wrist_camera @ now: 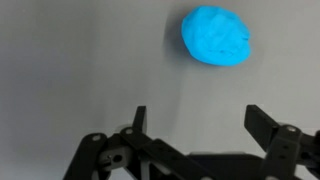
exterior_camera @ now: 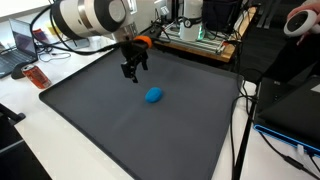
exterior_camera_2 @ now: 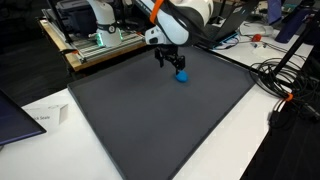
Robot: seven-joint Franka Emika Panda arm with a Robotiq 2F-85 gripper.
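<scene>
A crumpled bright blue ball [exterior_camera: 153, 95] lies on the dark grey mat, near the arm. In the wrist view the blue ball [wrist_camera: 216, 36] shows at the top, beyond the fingertips and right of the middle. My gripper is open, its two black fingers wide apart with only bare mat between them. From the first exterior view, the gripper [exterior_camera: 134, 71] hangs above the mat, behind and to the left of the ball, apart from it. The second exterior view has the ball [exterior_camera_2: 181, 76] close by the gripper [exterior_camera_2: 171, 62].
The dark mat [exterior_camera: 120, 115] is otherwise clear around the ball. A red can [exterior_camera: 37, 76] stands off its left edge, near a laptop [exterior_camera: 28, 45]. Cables [exterior_camera_2: 290, 92] run along the far side of the table.
</scene>
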